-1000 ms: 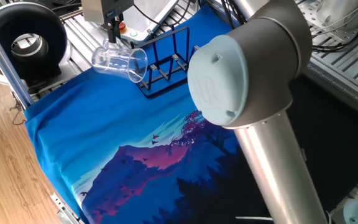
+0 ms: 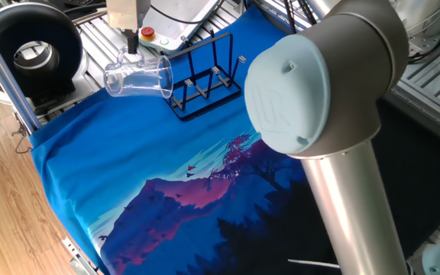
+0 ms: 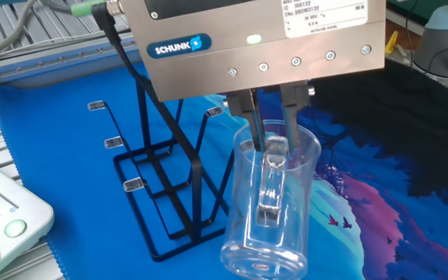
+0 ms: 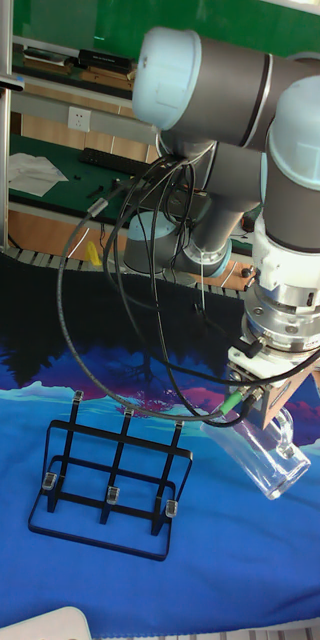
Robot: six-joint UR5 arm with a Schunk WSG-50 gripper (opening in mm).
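A clear glass mug hangs in the air on its side in exterior view 1, held at its handle by my gripper. Exterior view 2 shows the dark fingers of my gripper at the handle, with the mug in line below. Just beside the mug stands a black wire rack with upright frames and clear-tipped prongs. From exterior view 3 the mug is tilted, apart from the rack and to its right; the fingertips are hidden there.
A blue cloth with a mountain print covers the table, its middle clear. A white control box with a red button lies behind the rack. A black round container stands at the left. Loose cables loop around the arm.
In exterior view 1 my gripper and the mug have shifted slightly left and up, a little farther from the rack. The arm's elbow has swung right. The rack stays put.
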